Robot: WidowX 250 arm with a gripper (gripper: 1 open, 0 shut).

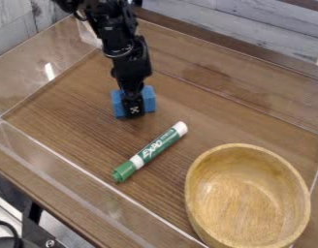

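Note:
My black gripper [133,95] reaches down from the top left, its fingers around a small blue block [147,100] on the wooden table, shut on it. The block is partly hidden by the fingers.
A green Expo marker with a green cap [148,152] lies diagonally in the front middle of the table [71,126]. A large empty tan bowl [247,199] sits at the front right. The back right of the table is clear, with pale boards behind it.

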